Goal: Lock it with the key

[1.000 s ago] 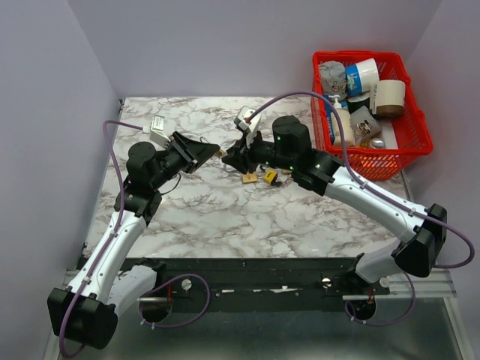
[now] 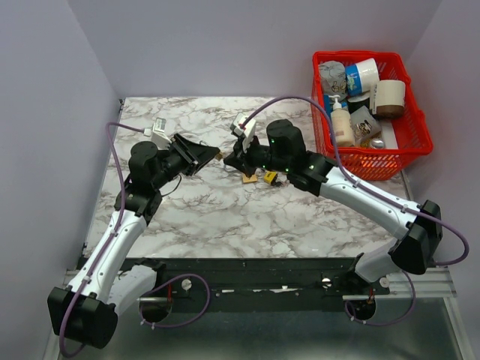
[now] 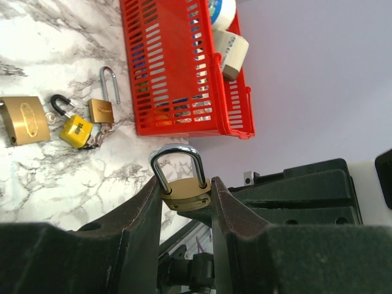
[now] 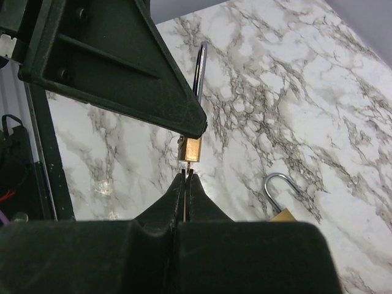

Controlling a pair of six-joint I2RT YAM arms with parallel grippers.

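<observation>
My left gripper is shut on a brass padlock (image 3: 187, 188), held above the table with its steel shackle pointing away from the fingers. In the right wrist view the same padlock (image 4: 192, 149) shows edge-on beneath the left finger. A thin key (image 4: 188, 165) juts from the padlock's base, and my right gripper is shut on it; most of the key is hidden between the fingers. Seen from above, the two grippers meet over the middle of the table. Whether the shackle is locked cannot be told.
On the table lie a large brass padlock (image 3: 27, 120), a yellow padlock (image 3: 76, 131) and a small brass padlock with a long shackle (image 3: 101, 111). A red basket (image 2: 411, 157) full of household items stands at the back right. The front of the marble table (image 2: 247, 225) is clear.
</observation>
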